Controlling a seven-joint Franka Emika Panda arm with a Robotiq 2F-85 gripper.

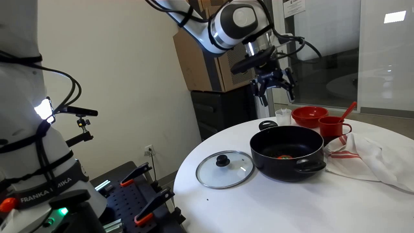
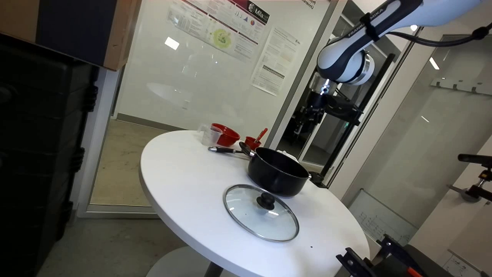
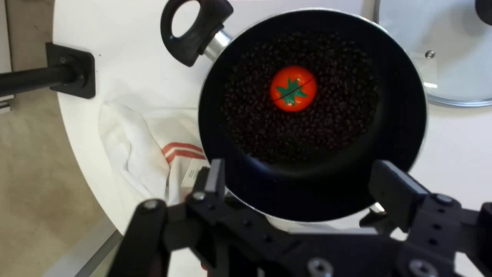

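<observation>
Above the table, higher than the pot, my gripper (image 1: 278, 100) hangs open and empty. In the wrist view, the gripper has its two fingers spread wide, over the near part of the black pot (image 3: 323, 189). Dark beans (image 3: 343, 110) cover the pot's bottom, and a red tomato with a green star-shaped top (image 3: 293, 88) sits among them. From exterior view 1 only a little of the tomato (image 1: 284, 157) shows inside the pot (image 1: 279, 167). The glass lid (image 1: 225, 174), with its black knob, lies flat beside the pot.
Behind the pot stand a clear cup (image 1: 283, 116), red bowls (image 1: 310, 116) and a red mug (image 1: 330, 128) with a red utensil in it. A white towel with red stripes (image 1: 372, 157) lies to the right. The table's front (image 1: 248, 209) is clear.
</observation>
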